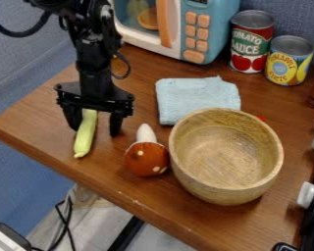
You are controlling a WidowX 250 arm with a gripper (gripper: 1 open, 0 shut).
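The black gripper (94, 116) points down at the table's left part, its fingers low on either side of the pale yellow-green handle of a spoon or scoop, whose upper end is hidden between them. The fingers look spread apart; whether they touch it, I cannot tell. A toy mushroom (148, 157) with a brown cap and white stem lies just right of them. A wooden bowl (226, 186) stands to the right of the mushroom.
Behind are a folded light-blue cloth (195, 96), a toy microwave (167, 25), a tomato can (250, 44) and a yellow can (289, 64). Dark and white objects line the right edge. The table's left front edge (42, 142) is near the gripper.
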